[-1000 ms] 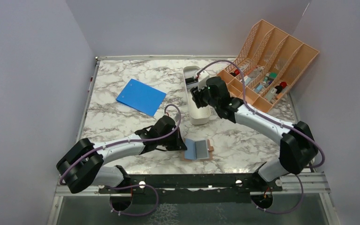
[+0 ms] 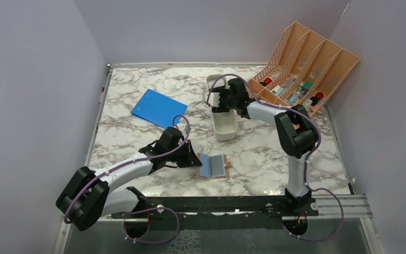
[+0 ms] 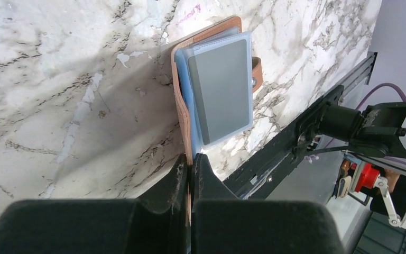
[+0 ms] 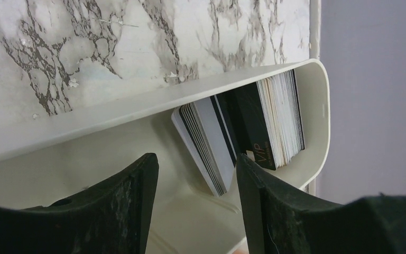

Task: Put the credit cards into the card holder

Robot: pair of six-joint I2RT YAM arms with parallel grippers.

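Observation:
The card holder (image 3: pixel 219 87) lies spread on the table, brown outside with clear bluish sleeves inside. My left gripper is shut on its brown edge, which runs between the fingertips. In the right wrist view, a row of credit cards (image 4: pixel 206 145), some white and a black one marked VIP, leans inside the long white bin (image 4: pixel 74 124). My right gripper is open above the bin, its fingers apart on either side of the nearest white cards. Nothing is clasped between them. From the top, the right gripper hides most of the cards.
A blue folder (image 2: pixel 158 108) lies on the table at the back left. The tan organizer rack (image 2: pixel 309 69) with several small bottles stands at the back right, close behind the right arm. Bare marble lies between the bin and the card holder.
The left gripper has moved left, drawing the card holder along with it. My right gripper has come in lower over the bin, its arm swinging left.

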